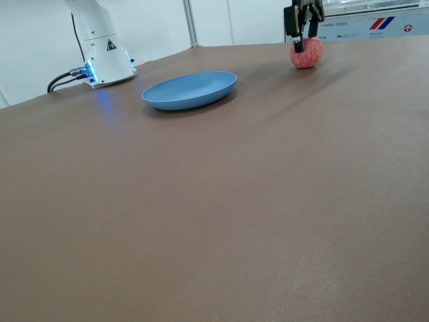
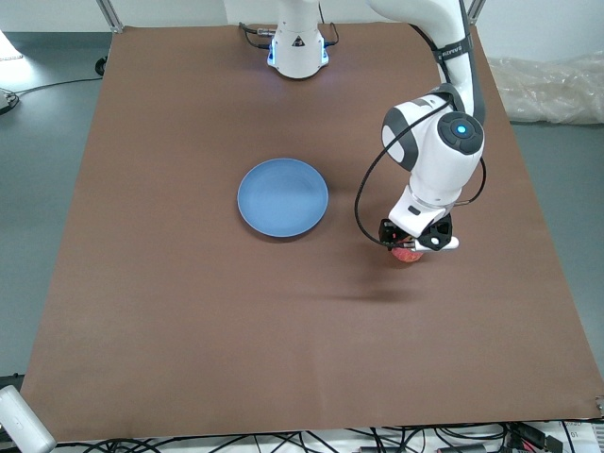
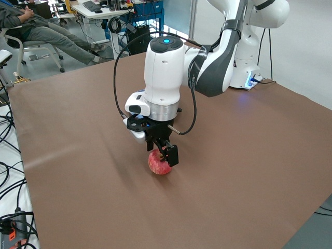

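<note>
A red apple (image 1: 305, 56) sits on the brown table, right of the blue plate (image 2: 282, 197); it also shows low under the arm (image 3: 158, 167) in the right view. My black gripper (image 1: 304, 41) is down over the apple, fingers at its top and sides. In the left view the apple (image 2: 406, 256) is mostly hidden by the wrist. Whether the fingers are closed on it I cannot tell.
The blue plate (image 1: 189, 90) lies empty near the table's middle. The arm's base (image 2: 296, 52) stands at the back edge. The rest of the tabletop (image 2: 236, 330) is clear; cables run beyond the front edge.
</note>
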